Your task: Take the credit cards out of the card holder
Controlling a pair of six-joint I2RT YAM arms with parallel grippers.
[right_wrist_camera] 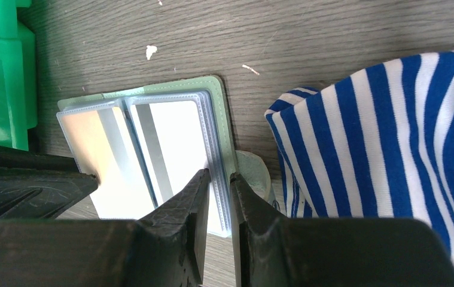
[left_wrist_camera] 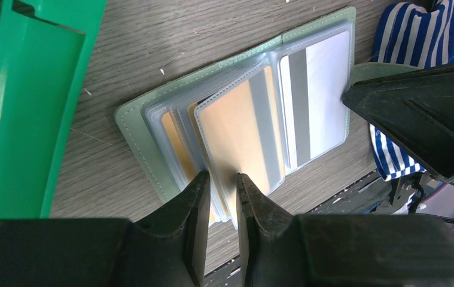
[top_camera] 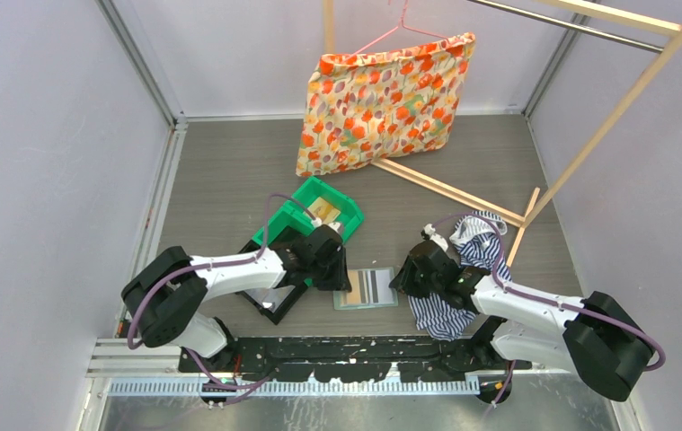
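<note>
The card holder (top_camera: 366, 304) lies opened flat on the table, a pale green cover with clear pockets. A beige card (left_wrist_camera: 236, 125) and a white card (left_wrist_camera: 328, 86) show through the plastic. My left gripper is part open over the holder's left pockets, with the lower end of the beige card's pocket in view between its fingers. At the holder's right edge, my right gripper is also part open, and the pocket's edge runs between its fingers. Whether either touches the plastic is hard to tell.
A green bin (top_camera: 349, 215) stands behind the left arm, over a black tray (top_camera: 276, 310). Striped cloth (right_wrist_camera: 368, 137) lies right of the holder. A wooden rack with a flowered cloth bag (top_camera: 386, 108) stands at the back. Behind the holder, the table is bare.
</note>
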